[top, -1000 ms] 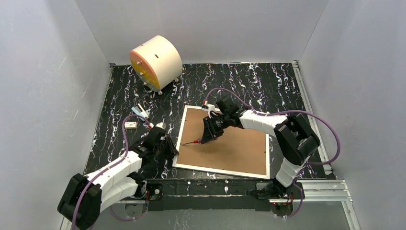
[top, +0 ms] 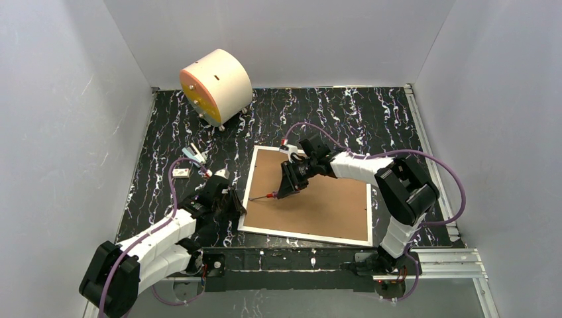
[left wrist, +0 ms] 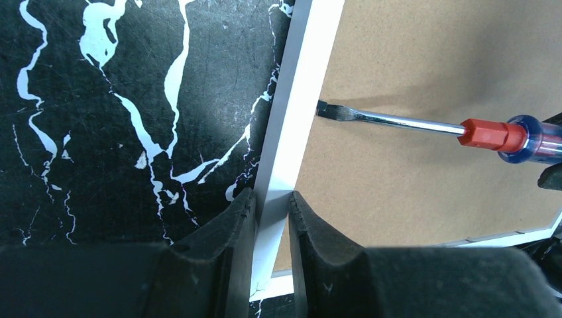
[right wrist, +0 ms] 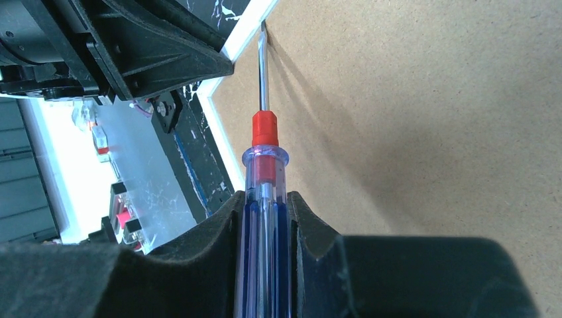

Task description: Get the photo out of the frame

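Observation:
The white photo frame (top: pixel 305 235) lies back side up on the dark table, its brown backing board (top: pixel 325 209) showing; no photo is visible. My left gripper is shut on the frame's left rail (left wrist: pixel 291 132), close to the near left corner. My right gripper is shut on the clear blue-and-red handle of a screwdriver (right wrist: pixel 265 129). In the left wrist view the screwdriver's flat tip (left wrist: pixel 328 110) meets the inner edge of that same rail, a short way above the left fingers. The shaft slants low across the board.
A cream drum-shaped object (top: pixel 219 86) stands at the back left. Left of the frame lie a small white box (top: pixel 180 173) and some light blue and white pieces (top: pixel 194 154). Bare table shows behind the frame at the right.
The right arm has shifted very slightly to the left with the screwdriver, and the frame seems to have slid a hair the same way. My left arm looks almost still.

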